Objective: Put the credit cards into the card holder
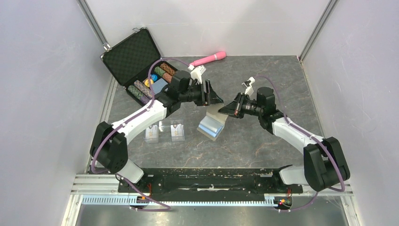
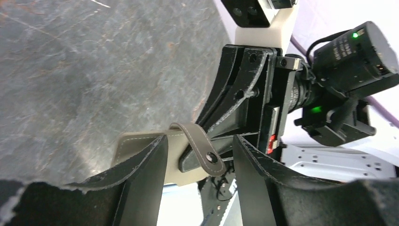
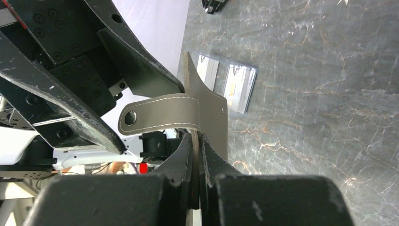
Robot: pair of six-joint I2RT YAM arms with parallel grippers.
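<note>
The beige card holder [image 1: 216,114] hangs open at mid-table, its pale blue and clear inner sleeves [image 1: 210,126] facing up. In the right wrist view, my right gripper is shut on the holder's thin cover, and the snap strap [image 3: 160,113] sticks out to the left. My left gripper is open; from its camera the strap [image 2: 202,150] appears across the gap, apparently without being clamped. Credit cards lie in two spots of a clear tray at left, one card [image 1: 151,132] on the left and another card [image 1: 177,131] on the right.
An open black case [image 1: 131,55] with poker chips stands at the back left, close to my left arm. A pink microphone-like object [image 1: 209,58] lies at the back. Bare grey table [image 1: 263,146] spreads across the front right.
</note>
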